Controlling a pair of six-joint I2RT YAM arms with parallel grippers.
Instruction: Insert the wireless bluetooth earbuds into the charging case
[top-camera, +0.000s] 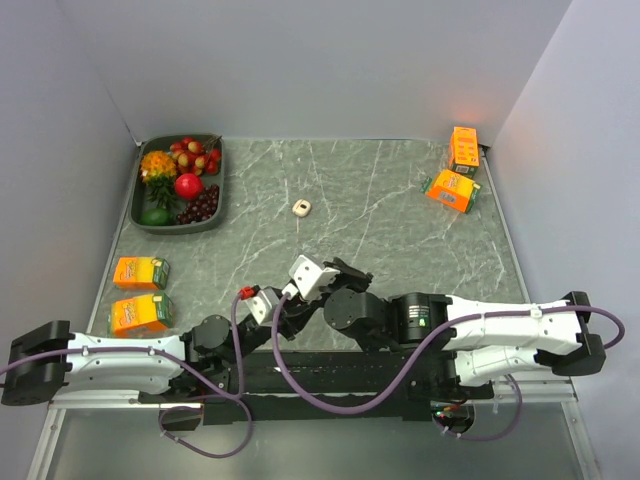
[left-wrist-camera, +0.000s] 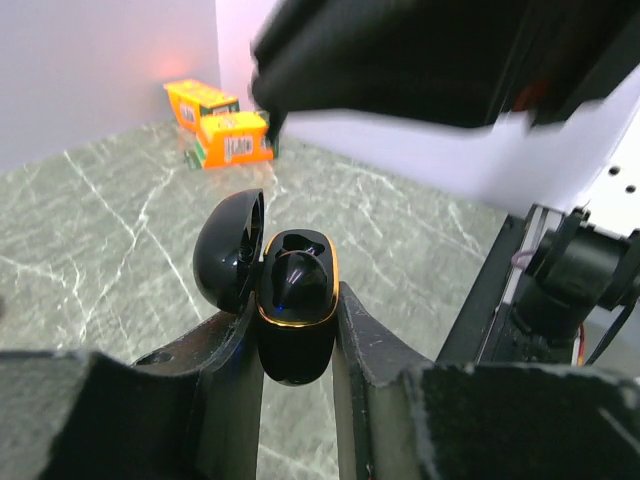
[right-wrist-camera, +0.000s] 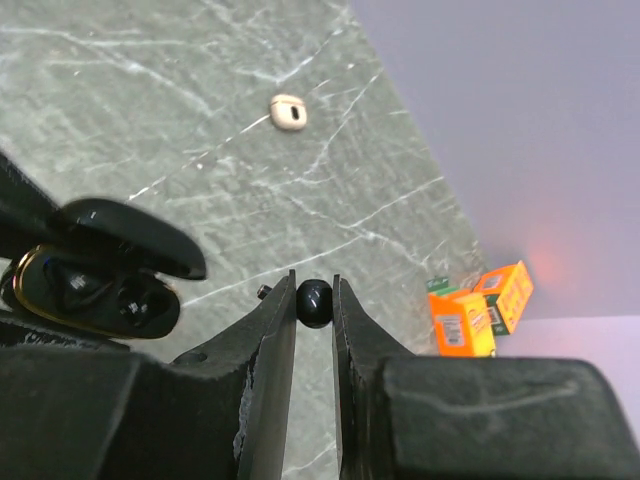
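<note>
In the left wrist view my left gripper is shut on the black charging case (left-wrist-camera: 295, 320), held upright with its lid (left-wrist-camera: 225, 245) raised. In the right wrist view my right gripper is shut on a small black earbud (right-wrist-camera: 314, 305), just to the right of the open case (right-wrist-camera: 140, 310), whose inner wells show. In the top view both grippers meet near the front middle of the table, the right one partly over the left, hiding much of the case. The dark shape of the right gripper fills the upper part of the left wrist view, blurred.
A small white case-like object (top-camera: 301, 208) lies mid-table. A tray of fruit (top-camera: 180, 226) stands at back left; orange boxes (top-camera: 142, 272) (top-camera: 452, 190) lie at both sides. The middle of the table around the white object is clear.
</note>
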